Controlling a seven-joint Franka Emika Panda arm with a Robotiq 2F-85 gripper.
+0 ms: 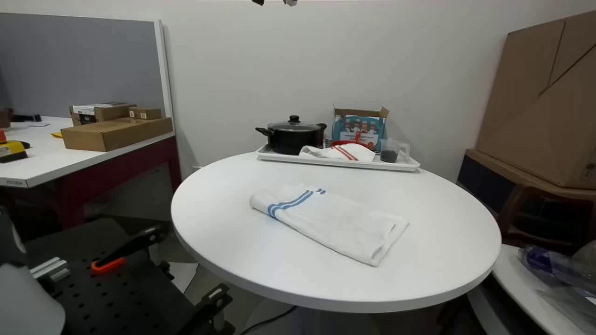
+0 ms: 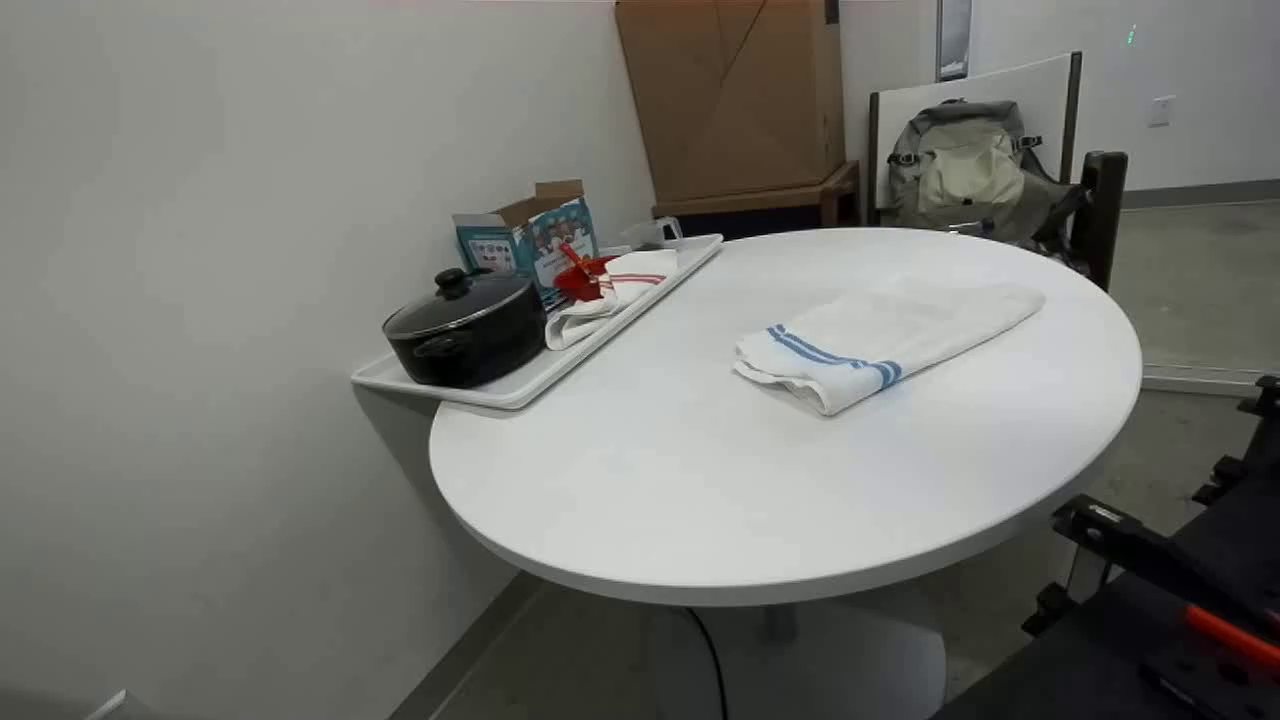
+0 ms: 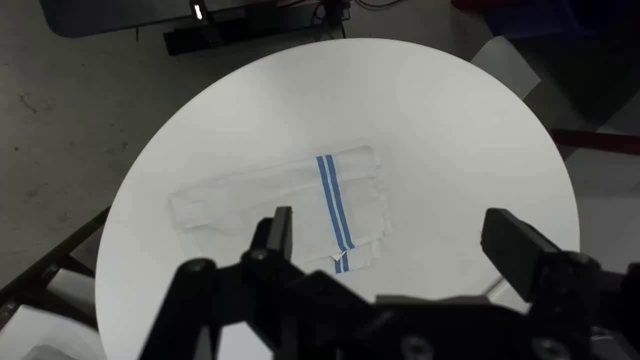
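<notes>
A white towel (image 1: 329, 220) with blue stripes lies folded flat on the round white table (image 1: 234, 251). In exterior view 2 the same towel (image 2: 894, 330) has its striped end toward the camera. From above, the wrist view shows the towel (image 3: 270, 204) with its stripes running crosswise near one end. My gripper stands open high above the table, its two fingers wide apart and nothing held between them. Only the dark tips of the gripper (image 1: 274, 2) show at the top edge of exterior view 1; exterior view 2 does not show it.
Against the wall, a white tray (image 1: 315, 161) carries a lidded black pot (image 1: 293, 136), a red-striped cloth (image 1: 341, 152), a red item, an open blue box (image 1: 359, 127) and a clear cup (image 1: 389, 150). Around the towel the tabletop is bare.
</notes>
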